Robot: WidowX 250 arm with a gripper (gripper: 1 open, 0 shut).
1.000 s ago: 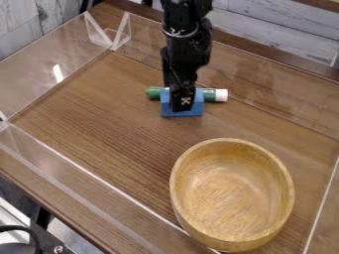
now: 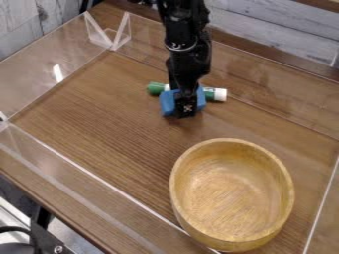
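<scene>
My black gripper [image 2: 185, 97] is down on a blue block [image 2: 171, 103] in the upper middle of the camera view, its fingers around or over it. The fingers partly hide the block, and I cannot tell whether they grip it. A green and white tube [image 2: 216, 94] lies just behind the block, partly hidden by the gripper and sticking out on both sides.
A large yellow bowl [image 2: 232, 193] stands at the front right of the wooden table. The left and middle of the table are clear. Clear low walls edge the table.
The gripper has come lower over the blue block and its fingers now cover more of it. The bowl has not moved.
</scene>
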